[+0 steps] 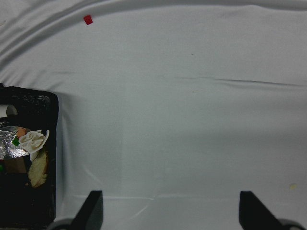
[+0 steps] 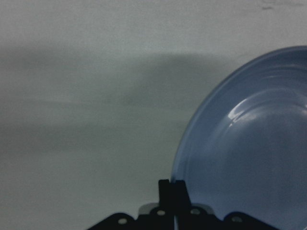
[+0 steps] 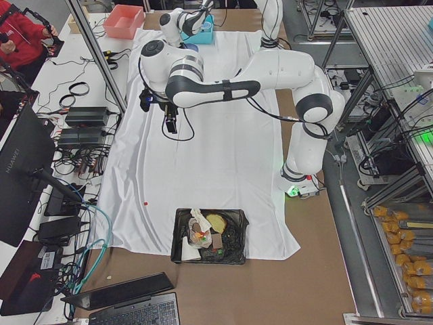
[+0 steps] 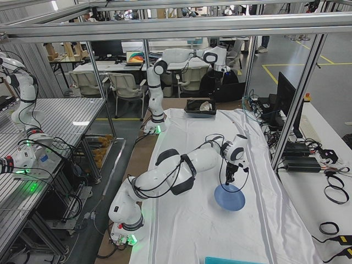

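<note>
A blue plate (image 4: 230, 201) hangs above the white cloth, held by its rim in my right gripper, whose fingertips are together at the left edge of the plate (image 2: 254, 153) in the right wrist view. The rim is between them. My left gripper hangs open over bare cloth, nothing between its fingers. Left of it, a black tray (image 1: 38, 206) holds bread (image 1: 38, 170), crumpled paper (image 1: 33, 141), foil (image 1: 8, 143) and other scraps. A small red piece (image 1: 88, 19) lies on the cloth.
A teal bin (image 4: 231, 260) stands at one end of the table, the black tray (image 3: 233, 250) at the other. Open cloth lies between. Cables, monitors and a laptop (image 3: 135, 311) crowd the edges.
</note>
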